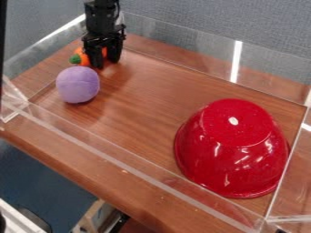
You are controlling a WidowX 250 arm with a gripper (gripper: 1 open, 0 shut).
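Observation:
The black gripper (105,45) hangs at the back left of the wooden tray, lowered over an orange carrot-like object with a green top (80,57). The fingers cover much of that object, and I cannot tell whether they grip it. A purple ball (78,85) rests on the wood in front of the gripper, a little apart from it.
An upturned red bowl (231,146) takes up the right front of the tray. Clear acrylic walls border the wooden surface (158,100), whose middle is clear. Grey-blue padding (231,36) stands behind.

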